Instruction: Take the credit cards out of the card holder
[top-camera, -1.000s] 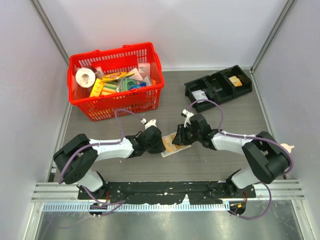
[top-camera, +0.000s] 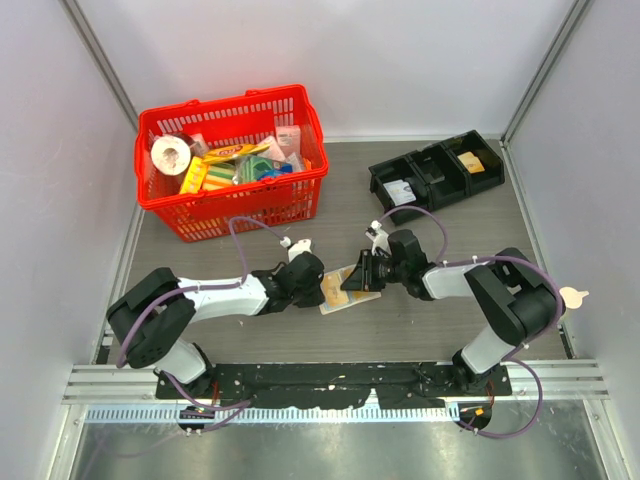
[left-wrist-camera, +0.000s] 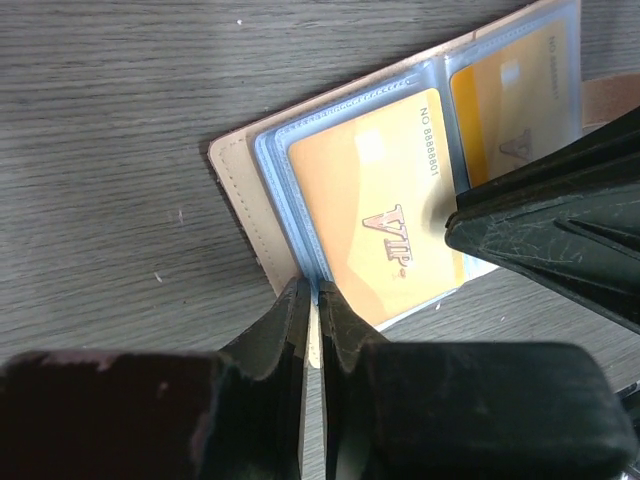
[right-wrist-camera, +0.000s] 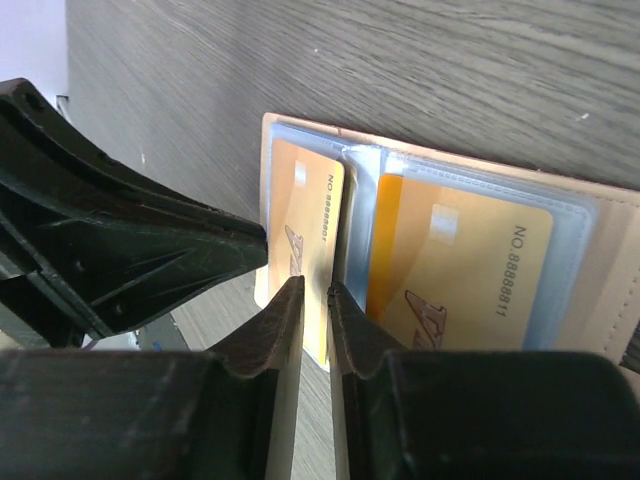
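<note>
The open card holder (top-camera: 338, 305) lies on the table between both grippers, tan with clear blue-edged sleeves holding gold cards. In the left wrist view, my left gripper has its fingertips close together at the near edge of the sleeve with a VIP card (left-wrist-camera: 370, 200); whether anything is between them is unclear. In the right wrist view, my right gripper has narrowly parted tips at the long edge of a gold card (right-wrist-camera: 300, 220); a second card (right-wrist-camera: 470, 270) sits in the neighbouring sleeve.
A red basket (top-camera: 160, 205) full of assorted packets stands at the back left. A black compartment organizer (top-camera: 445, 175) is at the back right. The table's middle behind the grippers and its front strip are clear.
My right arm and gripper have shifted slightly over the card holder, its elbow swinging. The left arm is almost unchanged.
</note>
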